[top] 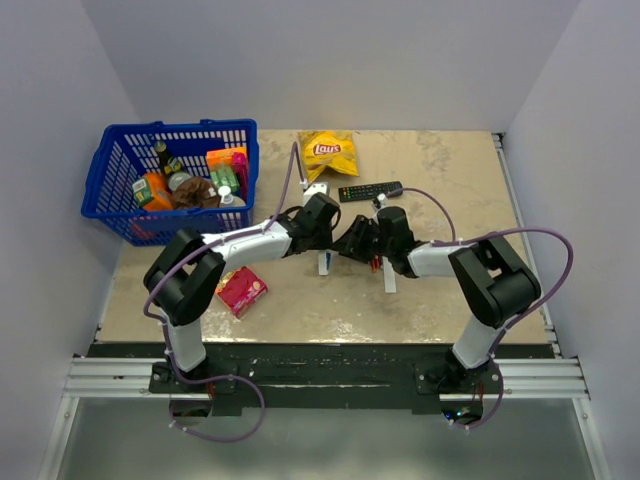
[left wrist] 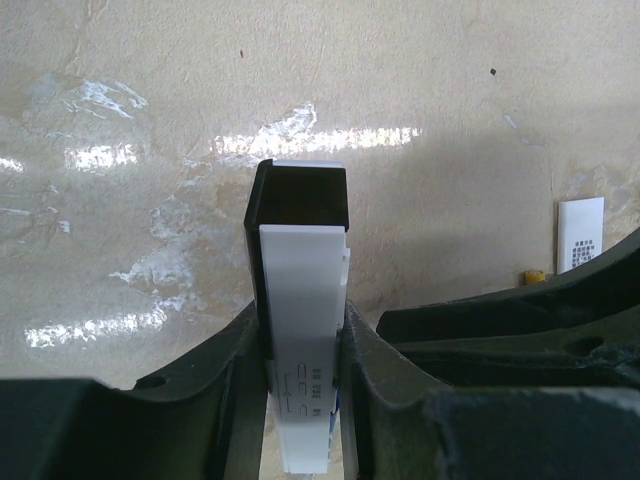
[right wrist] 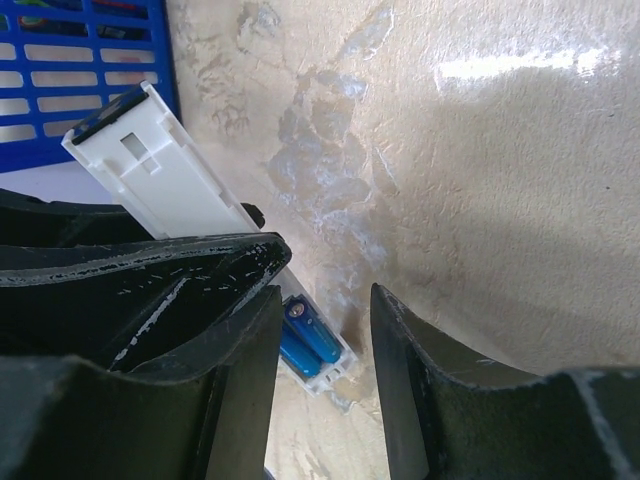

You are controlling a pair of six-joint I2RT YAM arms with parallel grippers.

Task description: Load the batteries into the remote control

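Observation:
A white-backed remote with a black face is held in my shut left gripper (top: 326,240), standing out between the fingers in the left wrist view (left wrist: 300,320). Its open compartment shows two blue batteries (right wrist: 310,330) side by side in the right wrist view. My right gripper (top: 355,250) is open beside it, its fingertips at the compartment end; the left gripper's black finger (right wrist: 140,290) hides part of the remote there. A white piece (top: 390,280) lies under the right gripper, with small red items near it.
A blue basket (top: 110,200) of groceries stands at the back left. A Lays bag (top: 328,155) and black remote (top: 370,191) lie at the back, a pink box (top: 242,292) at the front left. The front and right of the table are mostly clear.

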